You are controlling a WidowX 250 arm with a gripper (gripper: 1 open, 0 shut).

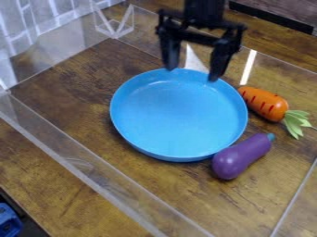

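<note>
My dark gripper (196, 54) hangs over the back part of a round blue plate (177, 118), its two blurred fingers spread apart with nothing seen between them. An orange toy carrot (264, 104) with pale green leaves lies just right of the plate. A purple toy eggplant (240, 155) lies at the plate's lower right. A white pointed shape behind the plate is partly hidden by the gripper.
A wooden surface (69, 83) carries these things, with bare room at the left and front. Clear plastic walls border it. A blue object (6, 222) shows at the bottom left corner.
</note>
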